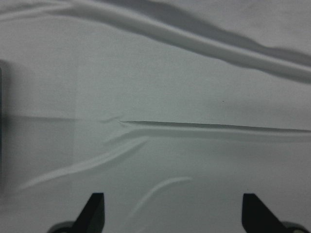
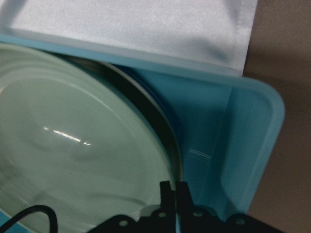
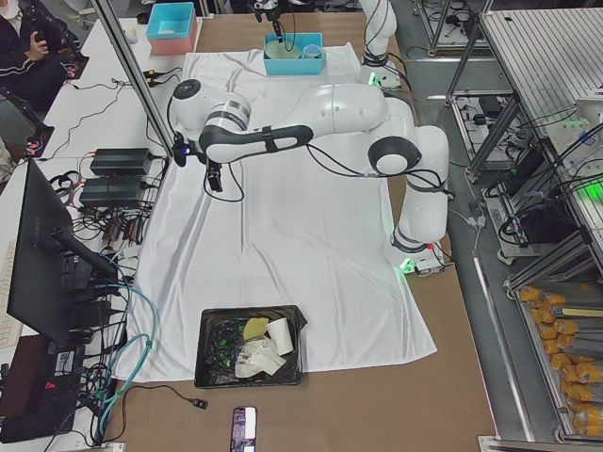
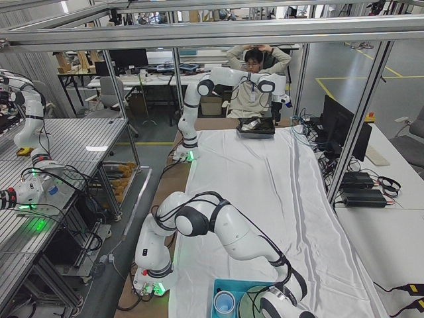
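Observation:
A pale green plate [image 2: 73, 145] sits in a blue bin [image 3: 295, 66] with another round dish beneath it. My right gripper is shut on the green plate's rim. A pale blue cup [image 4: 224, 303] stands beside the plate in the bin. My left gripper hangs open above the white cloth [image 3: 264, 254], with nothing between its fingers.
A black tray [image 3: 203, 348] holding a yellow item, a white roll and crumpled white material lies at the opposite end of the cloth. A phone [image 3: 243, 428] lies on the brown table beside it. The cloth's middle is clear.

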